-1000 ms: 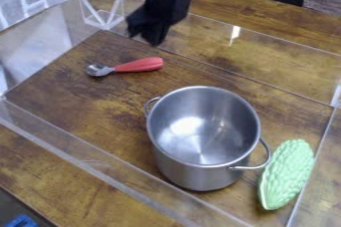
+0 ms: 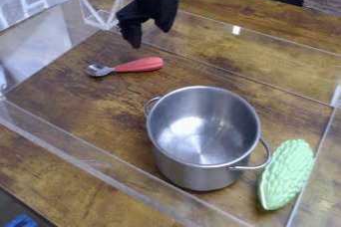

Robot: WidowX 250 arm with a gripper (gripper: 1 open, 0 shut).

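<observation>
My black gripper hangs at the top, left of centre, open, above and behind a spoon with a red handle, which lies on the wooden surface with its metal end to the left. A steel pot with two side handles stands empty in the lower middle. A green textured oval object lies to the right of the pot.
Clear low walls enclose the wooden work area. The middle, between spoon and pot, and the upper right are bare wood.
My gripper has shifted a little to the left and down, toward the spoon. The spoon, pot and green object have not moved.
</observation>
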